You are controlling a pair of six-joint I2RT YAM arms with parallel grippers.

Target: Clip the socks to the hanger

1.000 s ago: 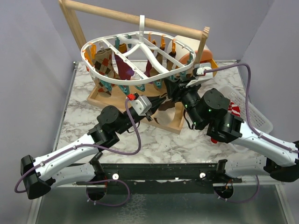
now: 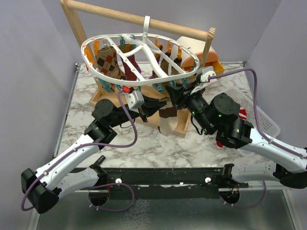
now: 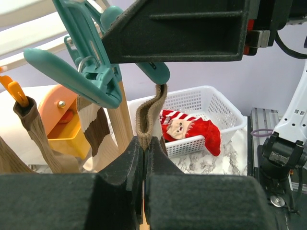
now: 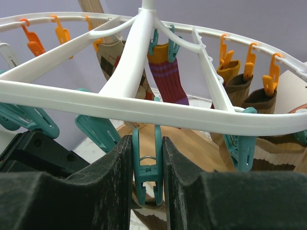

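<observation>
The white round hanger [image 2: 96, 73] hangs from the wooden bar, with teal and orange clips round its rim. My right gripper is shut on a teal clip [image 4: 147, 175] at the near rim. A brown and white sock [image 2: 167, 120] dangles below, its brown cuff [image 3: 148, 115] pinched in my shut left gripper. In the left wrist view the cuff's top edge meets the lower end of a teal clip [image 3: 156, 72]; whether it lies inside the clip's jaws I cannot tell. The two grippers are close together under the rim.
Several socks hang on the hanger, among them an argyle sock [image 2: 108, 61] and a purple one [image 4: 168, 79]. A white basket [image 3: 196, 103] with a red striped item [image 3: 192, 127] stands at the right. The marble table [image 2: 139, 155] is clear in front.
The left gripper's wrist has shifted left and up. The sock shifted with it. My right arm stays at the same clip; the hanger turned slightly.
</observation>
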